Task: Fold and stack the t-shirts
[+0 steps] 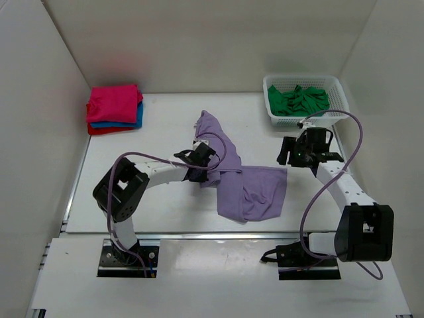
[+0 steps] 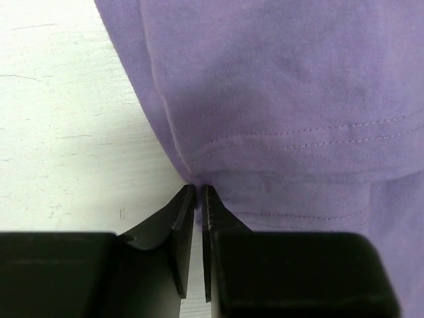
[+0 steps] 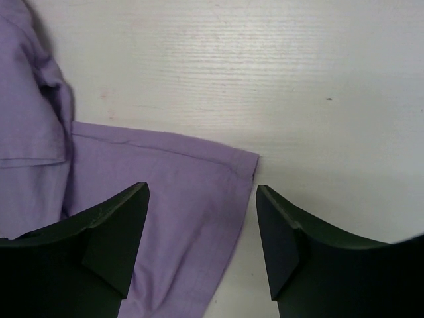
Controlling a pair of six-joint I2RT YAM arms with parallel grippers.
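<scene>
A purple t-shirt (image 1: 262,192) lies partly folded across the middle of the table, one end reaching back and the other toward the front right. My left gripper is down at its left edge, fingers close together with a narrow strip of purple cloth between the tips. Whether they pinch it, I cannot tell. The right gripper is open and empty, its fingers apart above the shirt's back right corner (image 3: 248,161). In the top view the left arm covers part of the shirt's left side.
A stack of folded shirts, red on top (image 1: 114,103) over blue (image 1: 119,124), sits at the back left. The white basket (image 1: 285,122) at the back right holds green cloth (image 1: 298,101). Bare table (image 1: 159,116) lies between stack and purple shirt.
</scene>
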